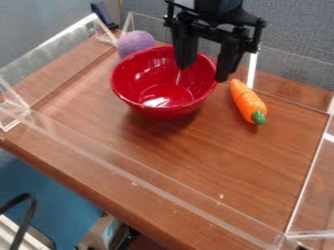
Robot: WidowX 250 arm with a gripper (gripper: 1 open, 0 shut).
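Note:
A red bowl (pixel 156 93) sits on the wooden table (pixel 183 171). Above its rear right part hangs my black gripper (pixel 206 57), its two fingers apart with nothing visible between them. An orange toy carrot (pixel 248 103) lies to the right of the bowl, green tip toward the front. A purple round object (pixel 135 43) rests behind the bowl at the back left, partly covered by the bowl.
Clear acrylic walls edge the table, with a grey padded wall (pixel 300 63) behind. The front and right of the tabletop are otherwise bare wood.

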